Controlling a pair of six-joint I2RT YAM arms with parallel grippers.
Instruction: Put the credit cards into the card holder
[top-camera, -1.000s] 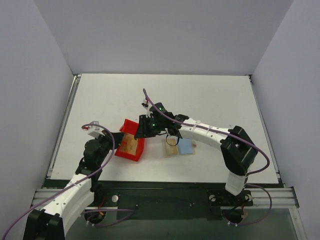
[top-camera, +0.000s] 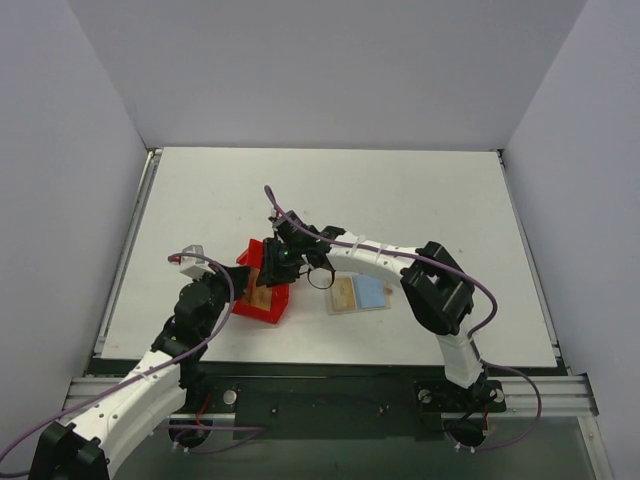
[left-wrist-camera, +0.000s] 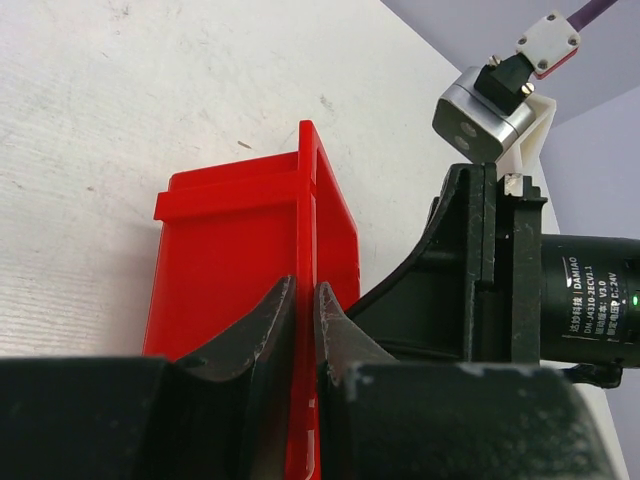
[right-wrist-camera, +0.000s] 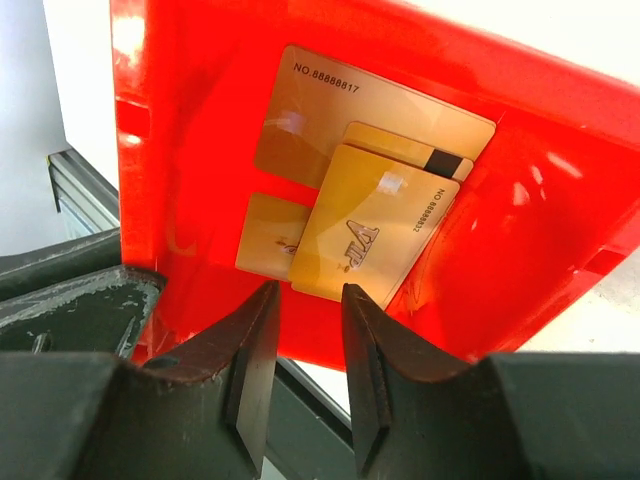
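The red card holder (top-camera: 260, 312) sits left of the table's middle, with gold cards (right-wrist-camera: 365, 225) lying inside it. My left gripper is shut on the holder's red wall (left-wrist-camera: 306, 200). My right gripper (top-camera: 278, 266) is over the holder; in the right wrist view its fingertips (right-wrist-camera: 267, 300) are a short way apart at the cards' lower edge, with nothing visible held between them. Whether they touch the holder cannot be told.
Flat cards, gold (top-camera: 342, 293) and light blue (top-camera: 369, 292), lie on the table to the holder's right. The back and right of the table are clear.
My right gripper and arm have moved left over the holder. The left gripper and holder have shifted very slightly.
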